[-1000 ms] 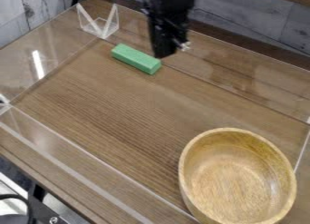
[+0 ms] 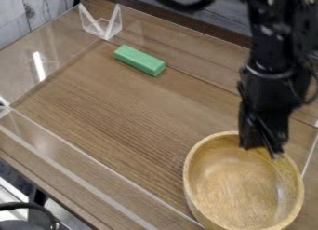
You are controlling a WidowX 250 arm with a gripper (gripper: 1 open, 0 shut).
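Observation:
The black robot gripper [image 2: 263, 136] hangs at the right of the camera view, its lower tips over the back rim of a round wooden bowl [image 2: 243, 215] at the lower right. Whether the fingers are open or shut, or hold anything, is unclear in the blurry view. A green block [image 2: 139, 60] lies on the wooden table at the upper left.
A clear, angular plastic object [image 2: 103, 22] stands at the back left. The middle and left of the table [image 2: 99, 122] are otherwise bare. Black cables show at the bottom left corner.
The arm has moved from the back of the table, near the green block, toward the front right, down to the bowl. The block and bowl look unmoved.

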